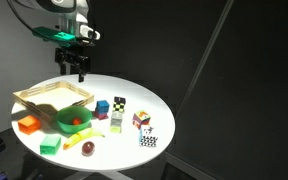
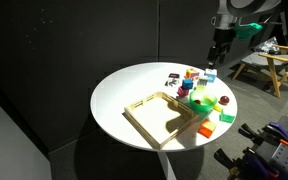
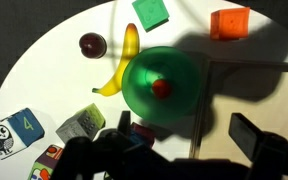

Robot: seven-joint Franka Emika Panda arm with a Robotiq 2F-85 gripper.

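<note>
High over the far side of the round white table, my gripper (image 1: 73, 72) hangs open with nothing between its fingers. Below it in the wrist view is a green bowl (image 3: 137, 92) holding a small red item (image 3: 161, 88). A yellow banana (image 3: 127, 60) lies alongside the bowl, with a dark red round fruit (image 3: 93, 45) beyond it. The shallow wooden tray (image 3: 209, 105) is partly covered by a finger in that view; exterior view 1 shows its floor bare. Near the table's edge are a green block (image 3: 151, 12) and an orange block (image 3: 229, 23).
Several more blocks stand on the table: a blue one (image 1: 102, 106), a black patterned one (image 1: 119, 103), a grey-green one (image 1: 116, 121) and a white patterned one (image 1: 148, 137). White tabletop (image 2: 134, 73) is clear behind the tray. A chair (image 2: 269, 65) stands beyond the table.
</note>
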